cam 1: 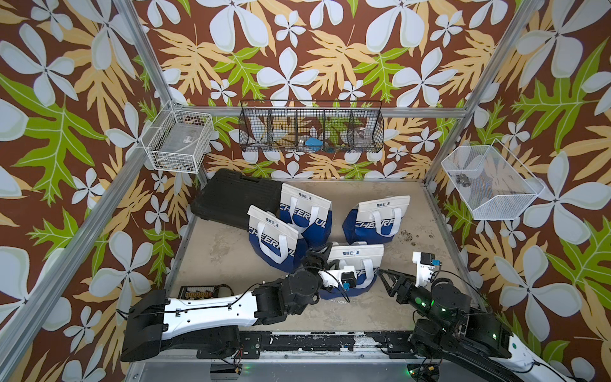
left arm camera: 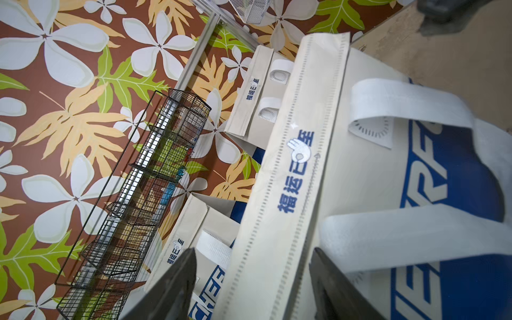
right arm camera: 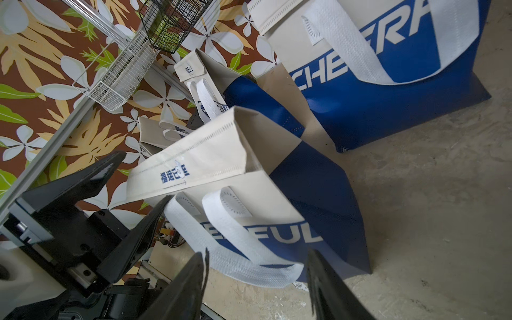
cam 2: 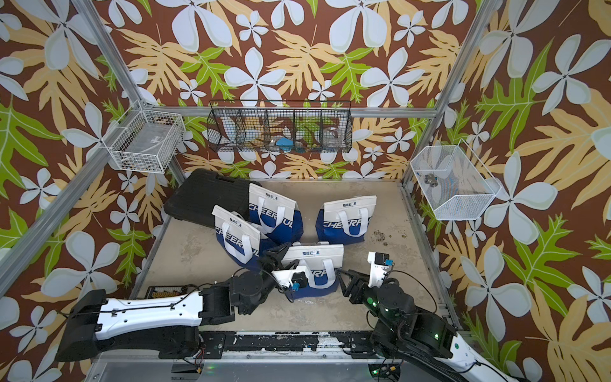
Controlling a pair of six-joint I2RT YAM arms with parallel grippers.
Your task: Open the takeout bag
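Observation:
Four white-and-blue takeout bags stand on the floor. The front bag (cam 1: 357,254) (right arm camera: 213,165) has its top flap folded down and two white handles on its face. My left gripper (cam 1: 318,258) is open at this bag's left end, fingers either side of the flap strip in the left wrist view, close to it; whether they touch cannot be told. My right gripper (cam 1: 387,280) is open just right of the same bag, nothing between its fingers.
Three other bags (cam 1: 375,219) stand behind and left. A black case (cam 1: 229,197) lies back left. Wire baskets (cam 1: 312,127) hang on the back and side frames. Bare floor (cam 1: 420,248) shows at the right.

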